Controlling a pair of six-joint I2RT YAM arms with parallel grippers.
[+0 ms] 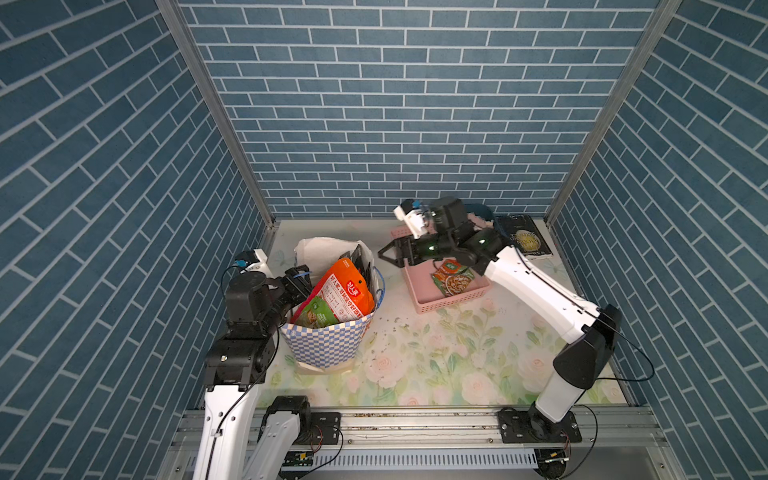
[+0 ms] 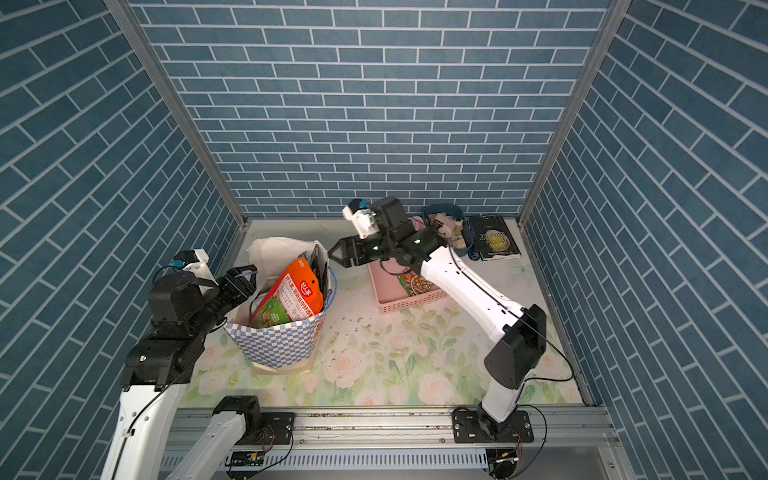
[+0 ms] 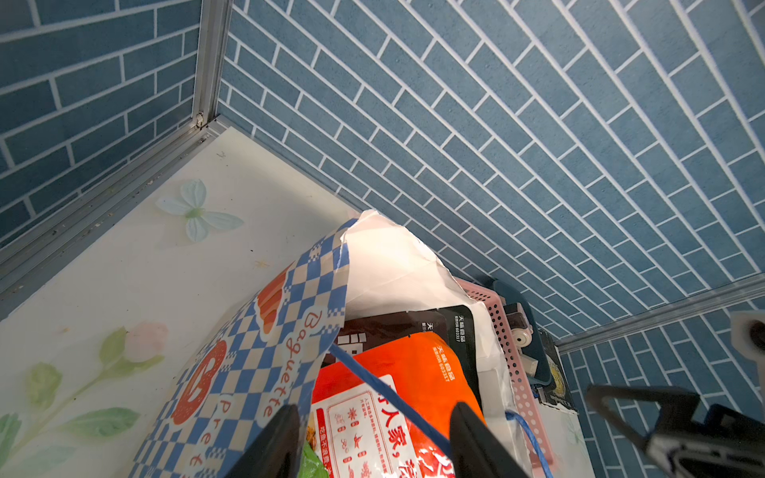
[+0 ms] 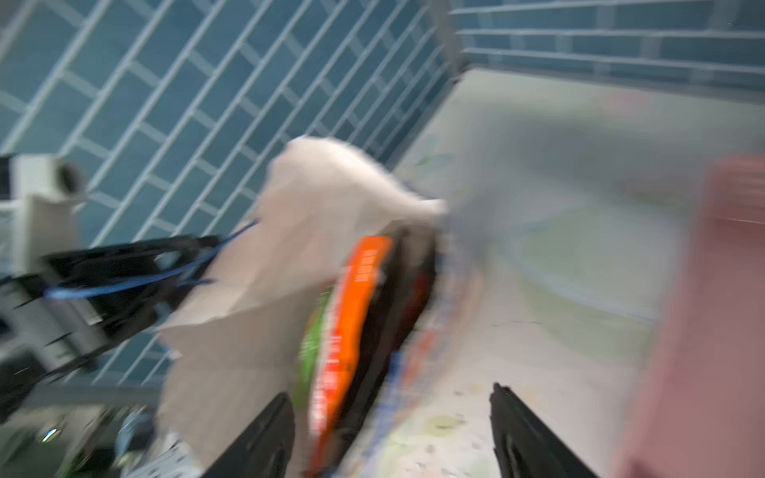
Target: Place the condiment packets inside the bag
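The blue-checked bag point(image 1: 324, 344) stands upright on the left, its mouth wide. Inside it lean an orange-and-white condiment packet point(image 1: 345, 289), a green packet point(image 1: 317, 312) and dark packets point(image 3: 454, 326). One more packet point(image 1: 453, 277) lies in the pink basket point(image 1: 452, 304). My left gripper point(image 1: 298, 283) is at the bag's left rim, fingers apart; a blue handle point(image 3: 390, 396) runs across its gap and reaches its right finger. My right gripper point(image 1: 393, 254), fingers spread with nothing between them, hovers between bag and basket.
Behind the right arm, a dark blue basket point(image 2: 444, 212) holds pinkish items. A black packet or box point(image 2: 493, 237) lies at the back right corner. The bag's other blue handle point(image 1: 381, 288) hangs at its right side. Front and centre table is clear.
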